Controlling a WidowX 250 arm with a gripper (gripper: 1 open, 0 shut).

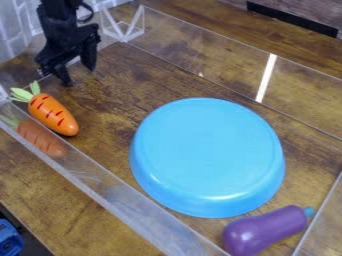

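My black gripper [71,55] is at the top left, over the wooden floor of the tray near its back-left edge; I cannot tell whether it is open or shut. A large blue disc [207,157] lies in the middle-right of the tray. An orange toy carrot [52,113] lies along the left wall, below the gripper. A purple eggplant [265,230] sits at the bottom right.
Clear plastic walls [120,205] bound the tray, with the left one close to the carrot. The back and upper middle of the wooden floor are bare.
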